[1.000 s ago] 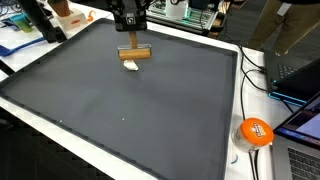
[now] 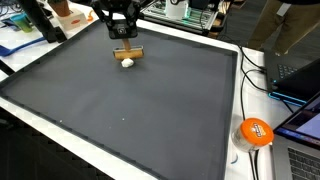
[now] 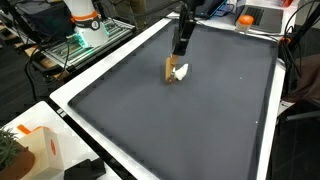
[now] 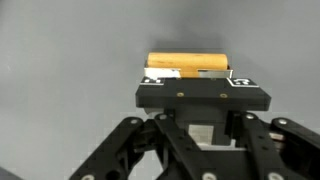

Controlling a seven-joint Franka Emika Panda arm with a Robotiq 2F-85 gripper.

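My gripper [image 2: 125, 32] is shut on the upright handle of a wooden T-shaped tool, with a tan roller-like head [image 2: 130, 53] across its lower end. In exterior view 2 the tan head [image 3: 169, 71] is seen nearly end-on, low over the grey board, below the gripper [image 3: 180, 45]. A small white lump [image 3: 181, 72] lies right beside the head; whether they touch I cannot tell. From the wrist, the orange-tan head [image 4: 187, 59] shows beyond the dark fingers, which hide most of the handle. The lump is not recognisable there.
Most of the grey board [image 2: 140, 115] is bare. Beyond its right edge are an orange-topped object [image 2: 254, 132] and laptops. Behind the board at left lie cables and small items. In exterior view 2, a white box with orange markings [image 3: 40, 145] stands at the front left.
The tool has moved a little to the left in exterior view 1 over the last second. The lump now sits slightly farther back and left, more exposed before the head.
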